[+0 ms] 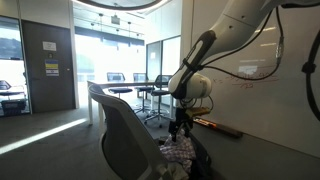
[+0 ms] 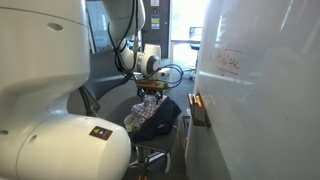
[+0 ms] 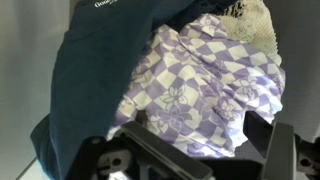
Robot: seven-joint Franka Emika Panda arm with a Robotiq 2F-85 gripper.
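Note:
A purple and white checkered cloth with a flower print (image 3: 205, 85) lies crumpled in the middle of the wrist view. To its left and along its top is a dark navy cloth with small white lettering (image 3: 95, 65). My gripper is open, its two dark fingers apart over the checkered cloth, and nothing is held. In exterior view 1 the gripper (image 1: 181, 130) is just above the pile on the chair; whether the fingertips touch the fabric cannot be told. A beige knitted cloth (image 3: 257, 26) shows at the upper right of the wrist view.
The grey chair's backrest (image 1: 130, 140) stands close to the left of the cloths. A whiteboard wall (image 1: 265, 80) with a ledge (image 1: 220, 128) runs along the right side. Beyond are more chairs (image 1: 116, 82) and open floor at left.

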